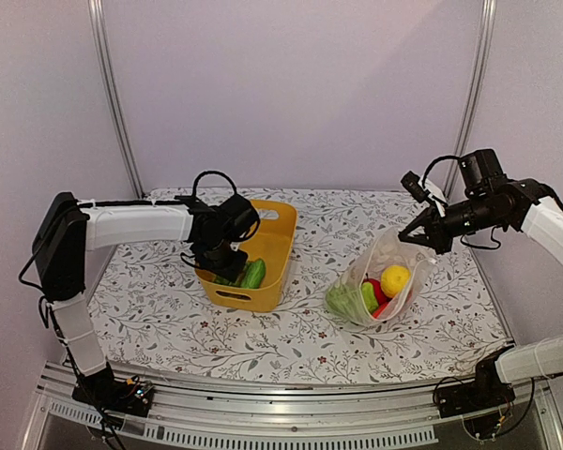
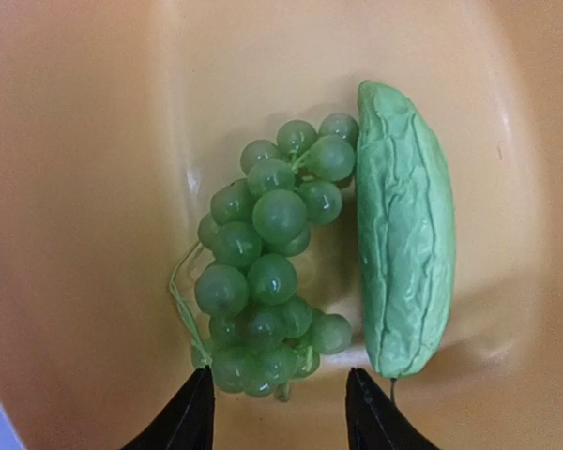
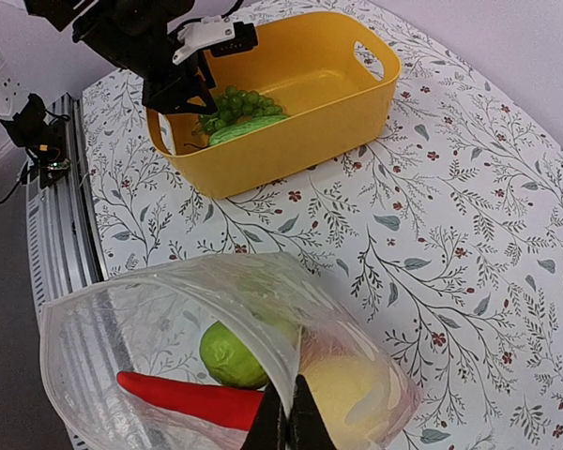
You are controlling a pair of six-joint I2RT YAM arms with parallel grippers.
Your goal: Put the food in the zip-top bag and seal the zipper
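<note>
In the yellow bin (image 1: 272, 239), a bunch of green grapes (image 2: 263, 253) lies beside a wrinkled green cucumber (image 2: 403, 225). My left gripper hangs over them, fingers apart with nothing between. A clear zip bag (image 1: 357, 281) on the right of the table holds a yellow round fruit (image 1: 394, 279), a long red pepper (image 3: 188, 398) and a round green item (image 3: 227, 356). My right gripper is shut on the bag's upper edge.
The patterned table (image 1: 150, 319) is clear left of and in front of the bin, and between bin and bag. Walls stand at the back and both sides.
</note>
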